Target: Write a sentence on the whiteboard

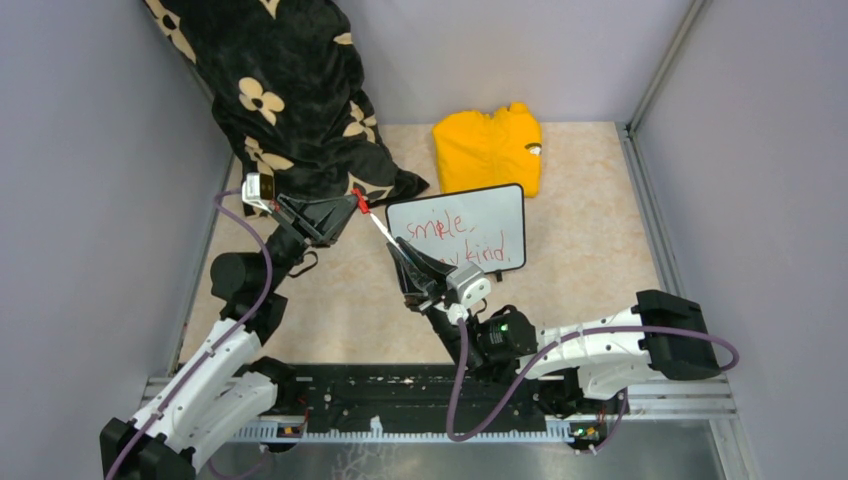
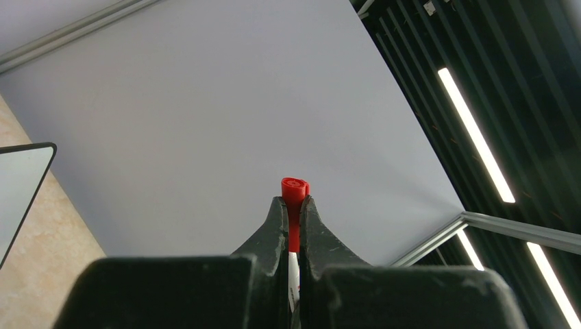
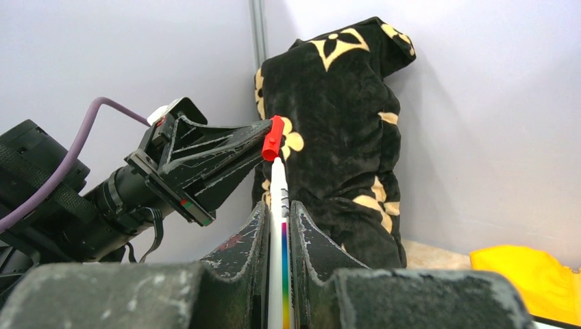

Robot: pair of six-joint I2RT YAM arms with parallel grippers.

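The whiteboard lies on the table with red handwriting, "smile," above and a partly hidden line ending in "kind," below. A white marker points up and away, with my right gripper shut on its body. My left gripper is shut on a red cap, gripped thinly between the fingertips. In the right wrist view the cap's open end meets the marker's tip, or nearly so; how far the tip goes in cannot be told. My right arm covers the board's lower left part in the top view.
A yellow cloth lies behind the board. Dark patterned fabric drapes down the back left. Bare table stretches to the right of the board, and walls stand at both sides.
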